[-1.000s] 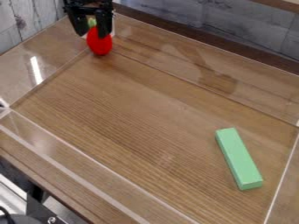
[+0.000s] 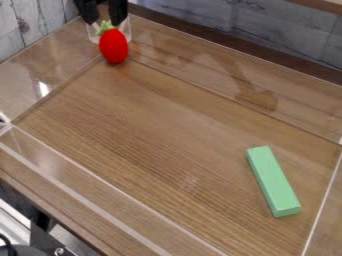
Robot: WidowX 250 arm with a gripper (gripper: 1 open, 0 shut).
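At the back left of the wooden table, a red oval object [image 2: 112, 47] with a green top sits beside what looks like a white or clear item behind it. My dark gripper [image 2: 102, 16] is at the top edge above them, partly out of frame; whether it is open or shut cannot be made out. A long light-green block [image 2: 273, 181] lies at the front right.
The wooden table [image 2: 160, 130] is clear across its middle. A grey wall [image 2: 267, 30] runs along the back, and a pale wall stands at the upper left.
My gripper has risen away from the red object toward the top edge of the view. The red object appears to stay in about the same place.
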